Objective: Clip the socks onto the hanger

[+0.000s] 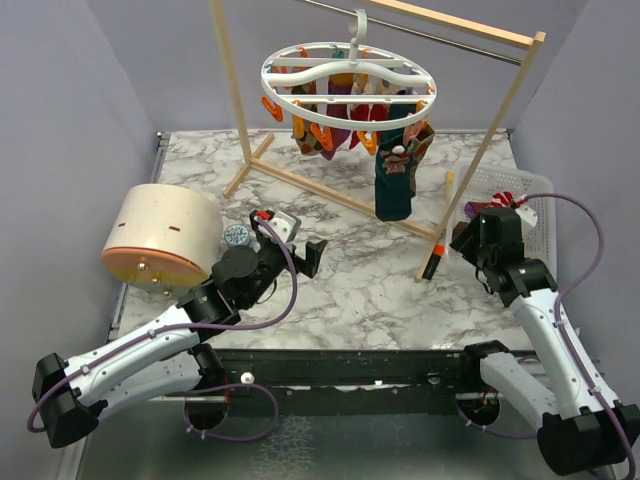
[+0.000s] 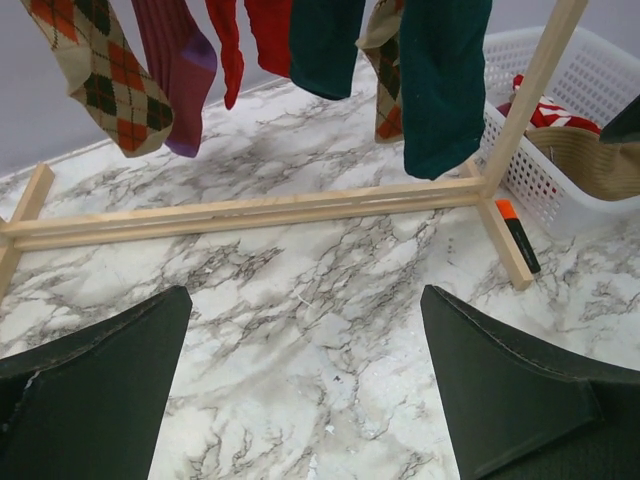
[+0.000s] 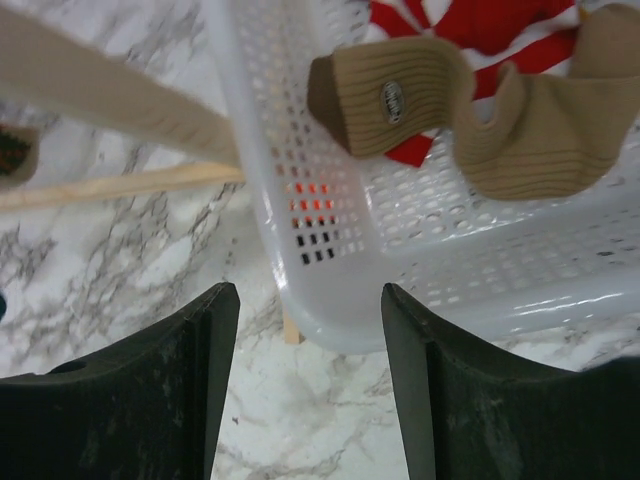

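Observation:
The round white hanger (image 1: 348, 123) with orange clips hangs from the frame, several socks clipped to it, including a dark teal sock (image 1: 393, 185) and argyle ones (image 2: 125, 105). My left gripper (image 1: 290, 252) is open below and left of them, nothing between its fingers. My right gripper is parted and empty, over the white basket (image 3: 280, 230). In it lie a tan sock (image 3: 530, 165) and red-and-white striped socks (image 3: 405, 15).
A cream cylinder (image 1: 155, 225) sits at the left. The wooden frame's base bar (image 1: 330, 193) crosses the table. An orange-black tool (image 2: 520, 240) lies beside the basket. The middle front of the table is clear.

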